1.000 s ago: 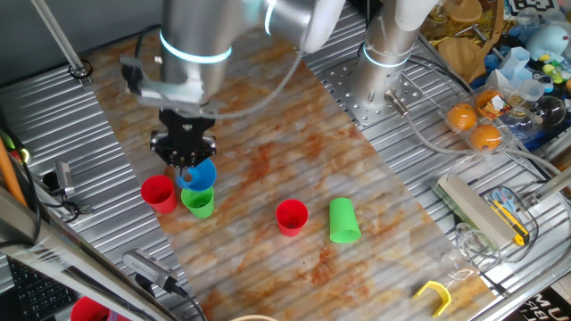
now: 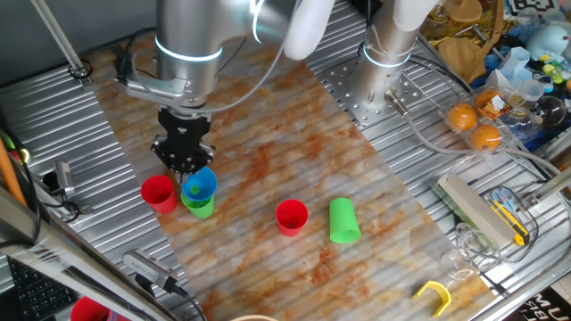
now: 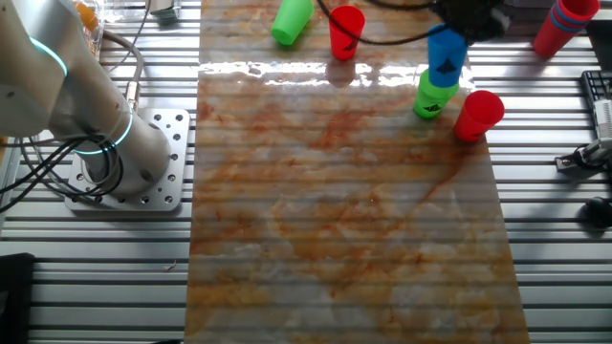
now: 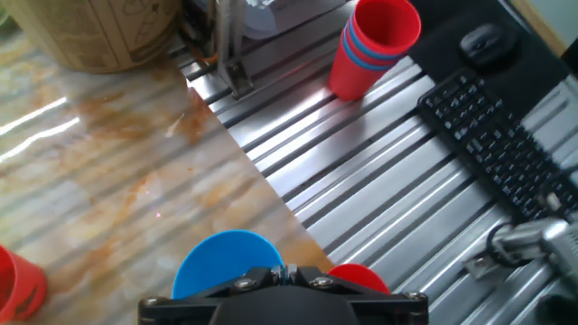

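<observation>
A blue cup is upright over a green cup, hiding most of its mouth; how far it sits inside is unclear. My gripper is shut on the blue cup's rim, on the side facing a red cup. Exterior view 2 shows the blue cup above and overlapping the green cup, with the red cup close beside. From the wrist, the blue cup lies left of my gripper, and the red rim shows at its right.
Farther along the marbled board stand another red cup and a green cup lying on its side. Off the board, stacked red and blue cups stand near a keyboard. Much of the board is clear.
The blue cup has moved with my gripper, slightly toward the near side, and now covers more of the green cup. Green now shows through the blue cup's bottom, where brown showed before.
</observation>
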